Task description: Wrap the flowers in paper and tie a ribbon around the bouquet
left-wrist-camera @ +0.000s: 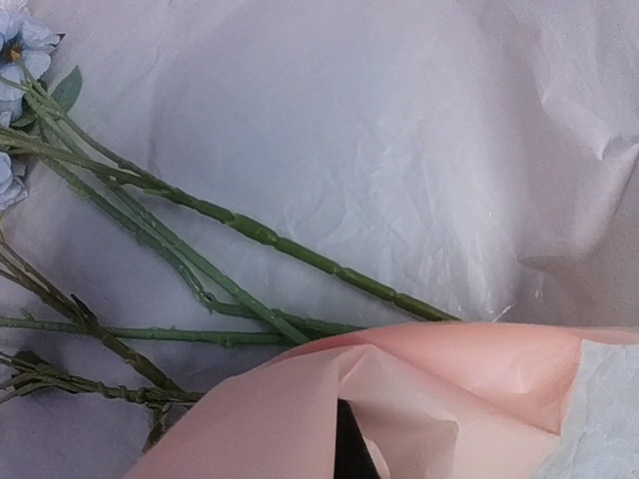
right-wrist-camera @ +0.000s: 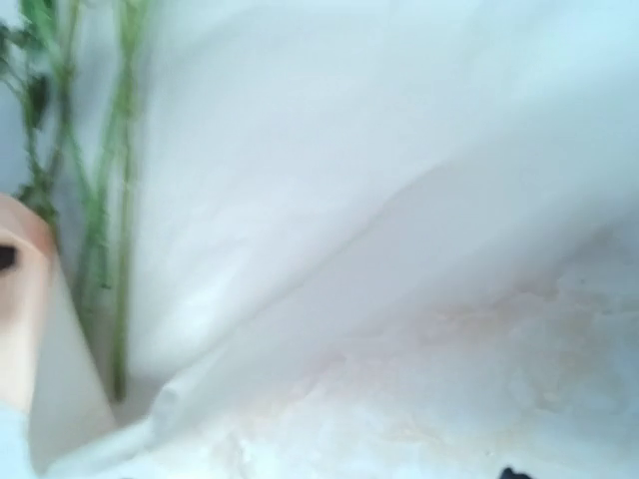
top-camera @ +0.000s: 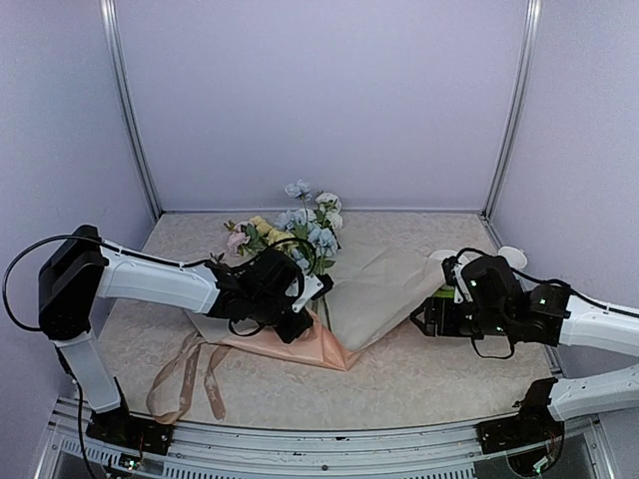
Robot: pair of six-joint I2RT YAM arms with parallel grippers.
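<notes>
The flower bouquet [top-camera: 312, 222], with blue, white, yellow and pink heads, lies on wrapping paper [top-camera: 374, 297] at the table's middle. In the left wrist view its green stems [left-wrist-camera: 270, 238] run under a folded pink flap [left-wrist-camera: 255, 424]. My left gripper [top-camera: 308, 317] is shut down at that flap; one dark fingertip [left-wrist-camera: 351, 449] shows against it, and whether paper is pinched is unclear. Off the paper's right side, my right gripper [top-camera: 423, 317] stands open and empty, a fingertip [right-wrist-camera: 513, 474] just showing low in its wrist view. A pinkish-tan ribbon [top-camera: 178, 377] lies loose at front left.
At the back right, two white round items [top-camera: 443, 255] are partly hidden by the right arm. A bit of green [top-camera: 444, 291] shows beside that gripper. The front right of the table [top-camera: 439, 374] is bare.
</notes>
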